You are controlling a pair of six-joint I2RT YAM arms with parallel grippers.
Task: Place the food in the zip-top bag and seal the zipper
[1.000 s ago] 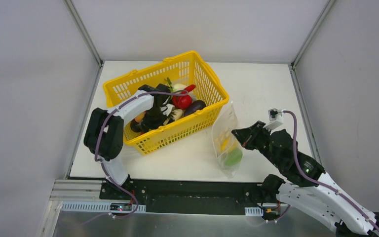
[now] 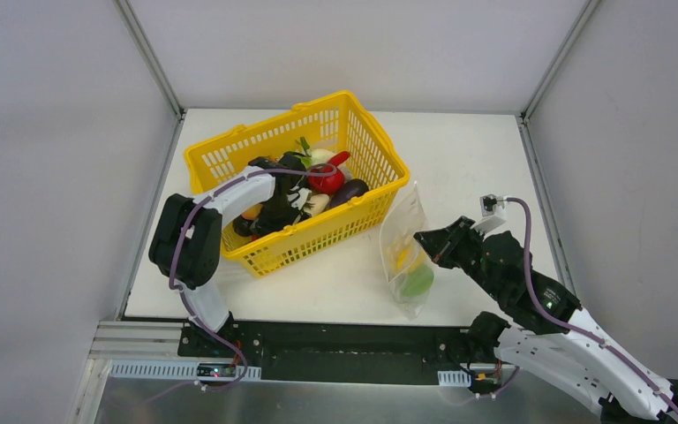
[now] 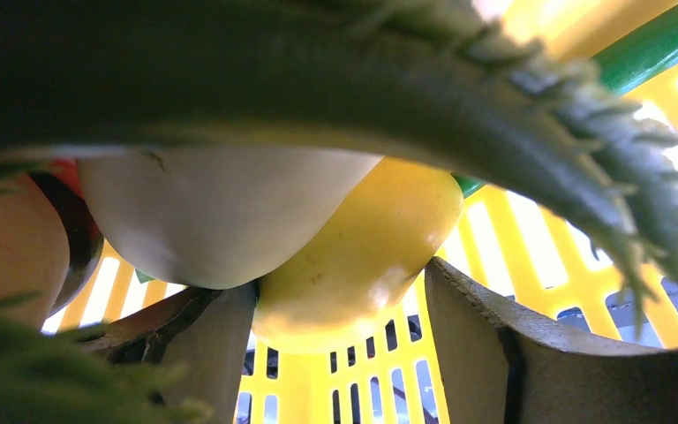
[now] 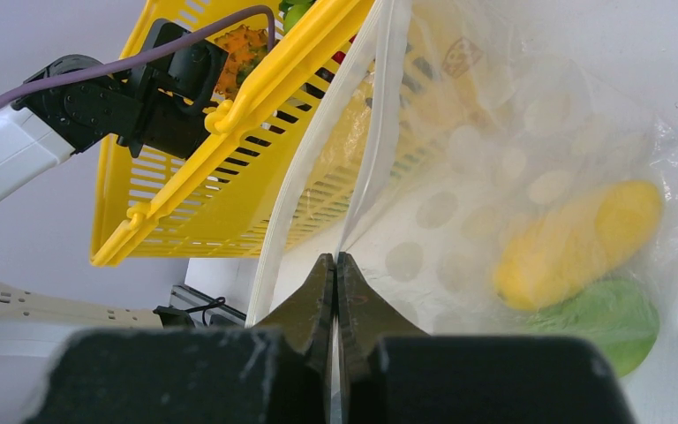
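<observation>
The clear zip top bag (image 2: 403, 231) stands on the white table with its mouth parted. Through its film show a yellow food item (image 4: 574, 243) and a green one (image 4: 605, 322). My right gripper is shut on one edge strip of the bag's mouth. Down inside the yellow basket (image 2: 293, 245), my left gripper has its fingers apart. A yellow food piece (image 3: 366, 247) and a whitish one (image 3: 221, 208) lie at its fingertips; whether the fingers touch them I cannot tell.
Several other foods fill the basket, among them a red vegetable (image 2: 325, 180) and an eggplant (image 2: 350, 191). A dark green spiky stem (image 3: 459, 97) crosses close before the left wrist camera. Table surface right of the basket is clear except for the bag.
The left arm has shifted only slightly, still in the basket. My right arm and the bag have kept their places.
</observation>
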